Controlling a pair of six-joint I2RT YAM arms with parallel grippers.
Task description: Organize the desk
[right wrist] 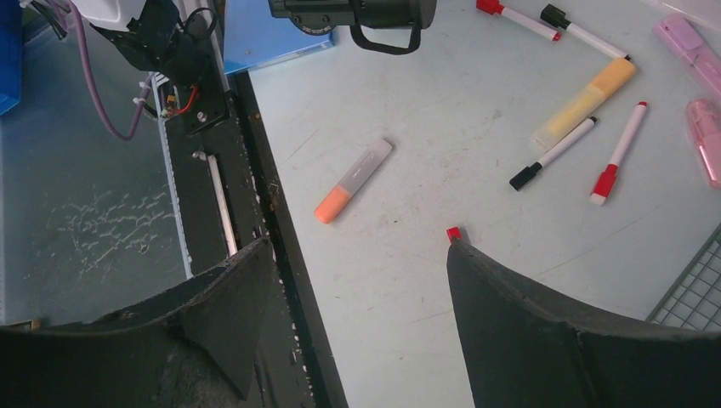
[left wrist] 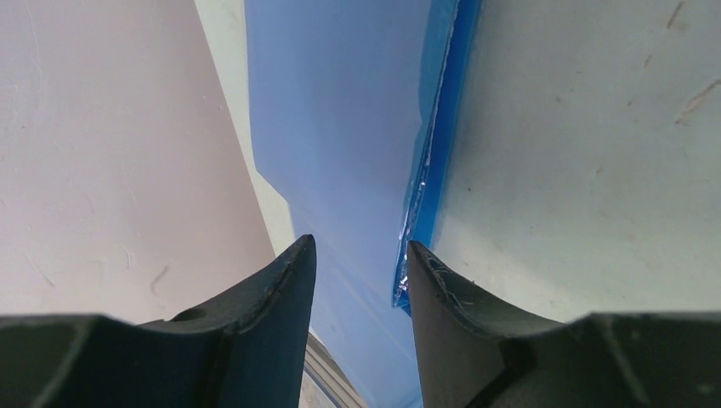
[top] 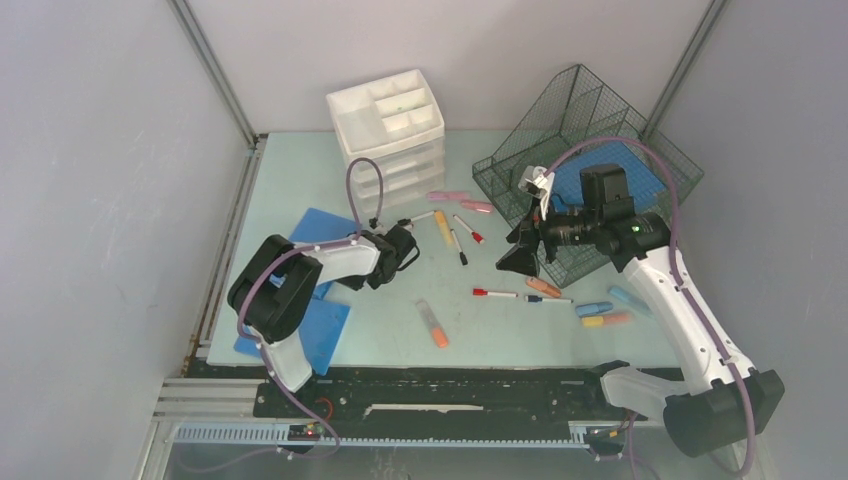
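Observation:
Two blue folders lie at the desk's left; the upper folder (left wrist: 340, 93) fills much of the left wrist view, the lower folder (top: 315, 335) is nearer the front edge. My left gripper is open above their right edge, nothing between its fingers. My right gripper hangs open and empty over the right part of the desk, near the wire rack (right wrist: 687, 297). Markers and highlighters lie scattered mid-desk, among them an orange tube (right wrist: 336, 204), a yellow highlighter (right wrist: 587, 102) and a red-capped marker (right wrist: 604, 183).
A white drawer organizer (top: 385, 160) stands at the back centre. The wire rack, holding a blue item (top: 610, 160), is at the back right. Orange, blue and yellow pens, including a blue one (top: 593, 309), lie at the right. The middle front is fairly clear.

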